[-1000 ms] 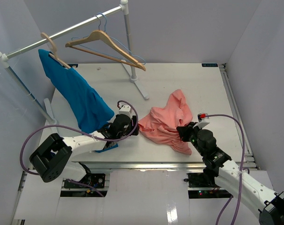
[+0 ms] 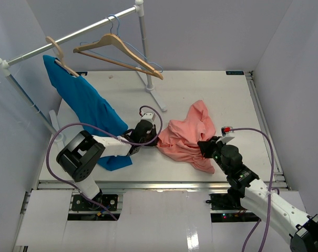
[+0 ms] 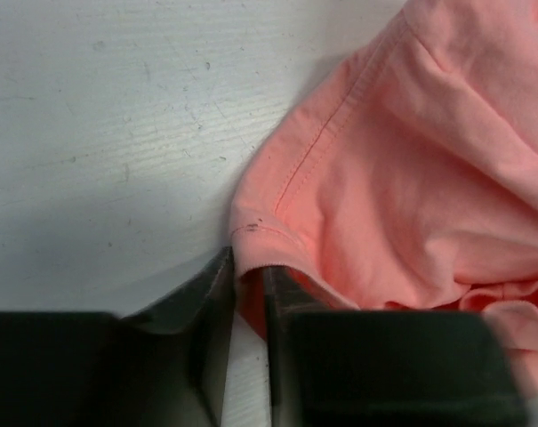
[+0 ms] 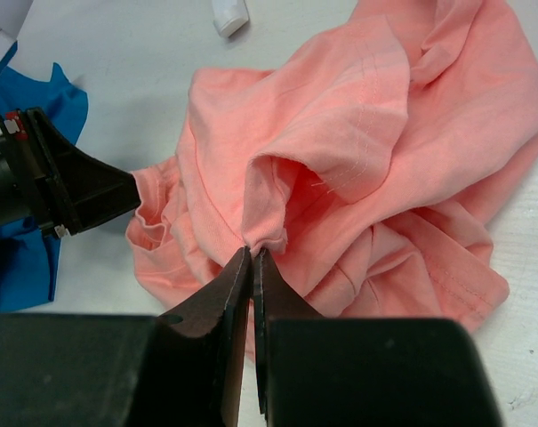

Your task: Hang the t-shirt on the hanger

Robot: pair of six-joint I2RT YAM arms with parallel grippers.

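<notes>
A crumpled pink t-shirt (image 2: 185,136) lies on the white table. My left gripper (image 2: 153,139) is at its left edge; in the left wrist view its fingertips (image 3: 217,294) meet a seamed corner of the shirt (image 3: 366,160), and whether they grip it I cannot tell. My right gripper is at the shirt's near right in the top view, its fingers close together at a fold; whether it holds cloth is unclear. A wooden hanger (image 2: 109,39) hangs empty on the white rail (image 2: 74,34), with a blue hanger behind it.
A blue shirt (image 2: 82,105) on another wooden hanger hangs at left, its lower end reaching the table beside my left arm. The rack's white foot (image 2: 156,100) stands at back centre. The table's right strip (image 2: 237,105) is clear, between grey walls.
My left arm has moved right toward the pink shirt and now reaches its left edge. The right arm and the shirt look unchanged.
</notes>
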